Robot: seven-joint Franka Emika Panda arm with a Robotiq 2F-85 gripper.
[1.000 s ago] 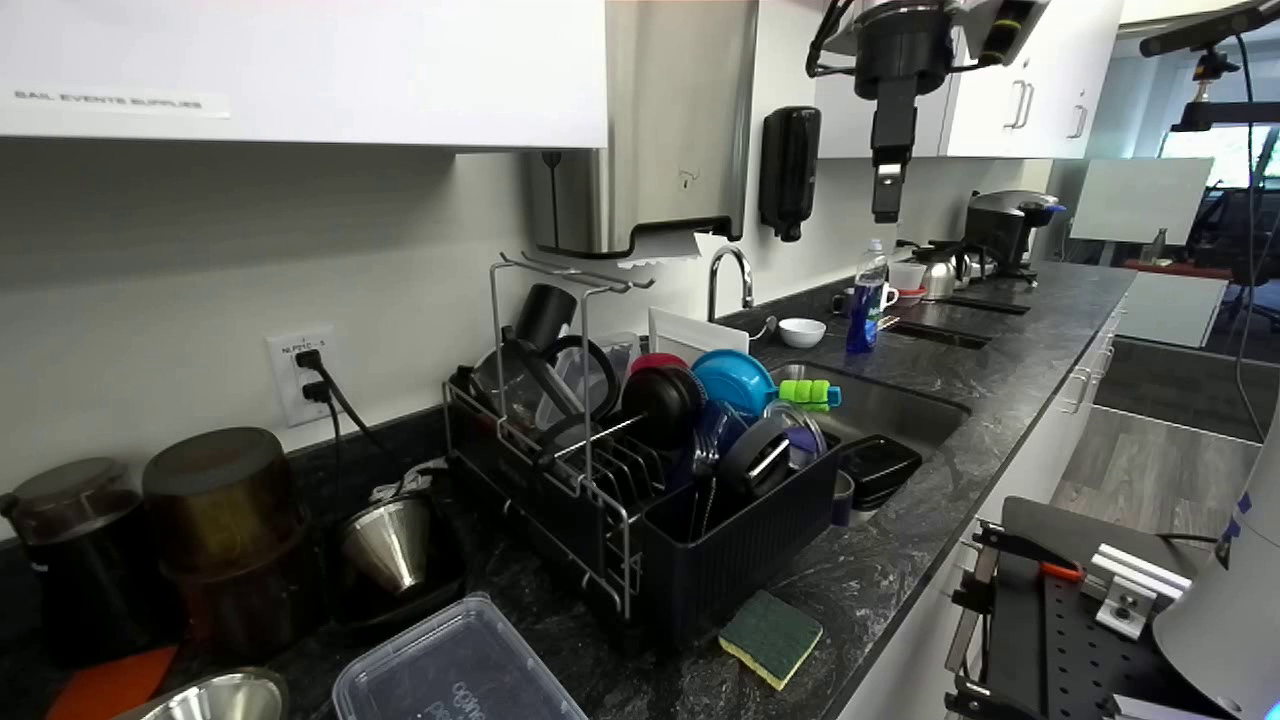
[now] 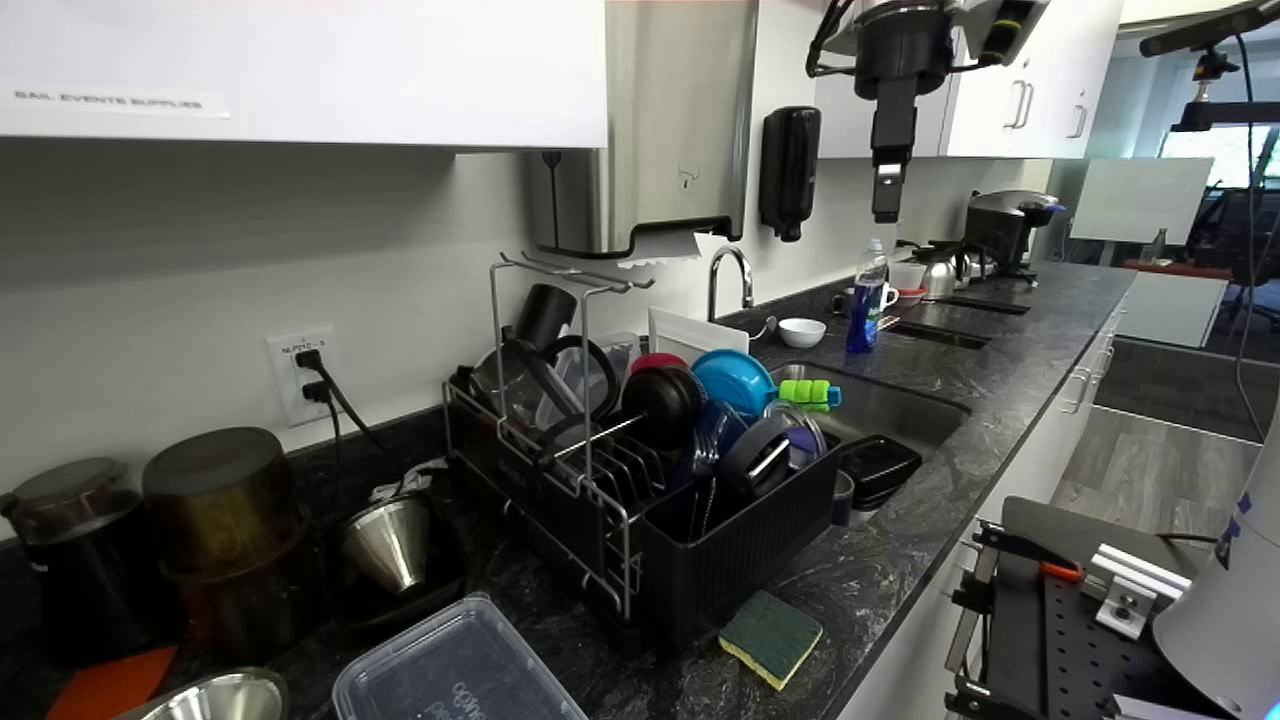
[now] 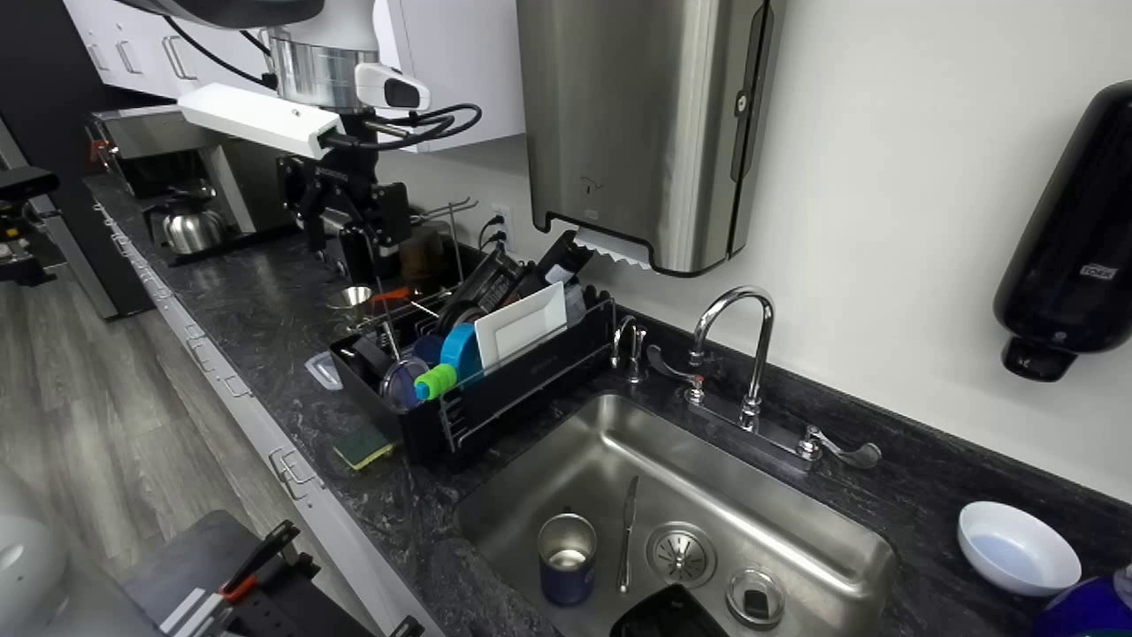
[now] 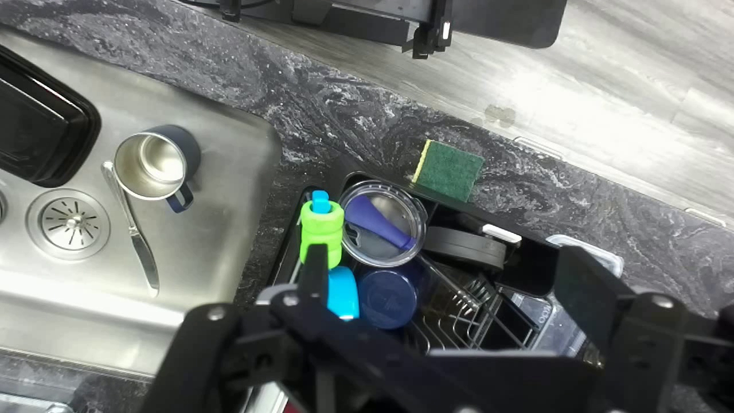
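High over the counter hangs my gripper (image 2: 887, 202), well clear of the dishes. In the wrist view its two fingers (image 4: 316, 272) stand wide apart, and nothing is held between them. Below them is the black dish rack (image 2: 732, 564), packed with a blue pan (image 2: 734, 382), a bright green handle (image 4: 321, 230), a clear lidded cup (image 4: 383, 223) and dark cookware. A green and yellow sponge (image 4: 451, 170) lies on the counter beside the rack. The steel sink holds a dark blue mug (image 3: 567, 559), a knife (image 3: 627, 536) and a black container (image 4: 41, 124).
A paper towel dispenser (image 3: 637, 127) and upper cabinets (image 2: 300, 72) overhang the counter. The faucet (image 3: 755, 350) rises behind the sink. A white bowl (image 2: 801, 332) and a blue soap bottle (image 2: 865, 300) stand past it. The counter strip before the sink is bare.
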